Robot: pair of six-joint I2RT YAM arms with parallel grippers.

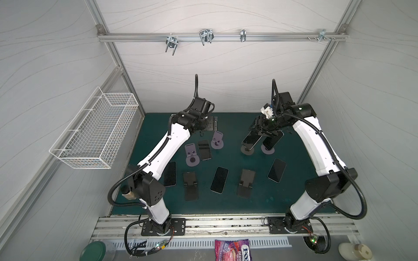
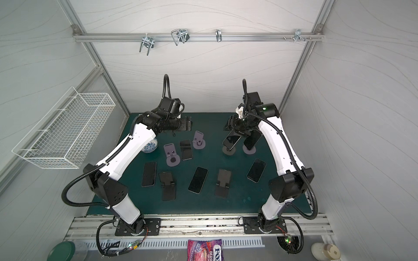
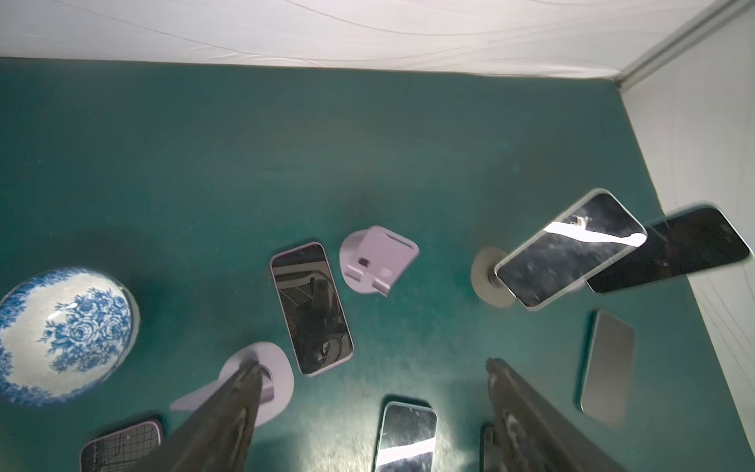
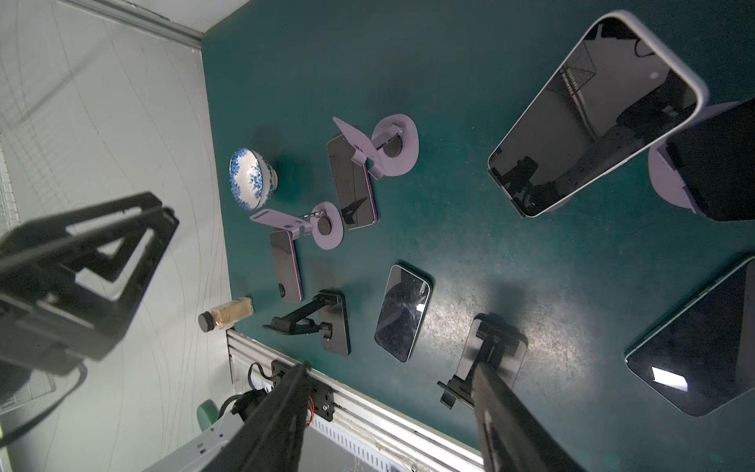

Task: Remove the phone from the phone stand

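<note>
In the left wrist view a silver-edged phone (image 3: 572, 250) leans on a round-based stand (image 3: 490, 277). A black phone (image 3: 668, 248) tilts on another stand just right of it. My right gripper hovers near these two, its fingers apart and empty. My left gripper is raised over the far left-middle of the table, also open with nothing between the fingers. Two purple stands (image 1: 217, 140) (image 1: 191, 155) bear no phone; a pink-edged phone (image 1: 205, 150) lies flat between them. More phones (image 1: 219, 180) (image 1: 277, 170) (image 1: 170, 174) lie flat nearer the front.
Two black stands (image 1: 190, 187) (image 1: 246, 182) carry no phone near the front. A blue-and-white bowl (image 3: 67, 336) stands at the left, and a small jar (image 4: 228, 314) at the left front. A wire basket (image 1: 98, 130) hangs on the left wall. The table's far strip is clear.
</note>
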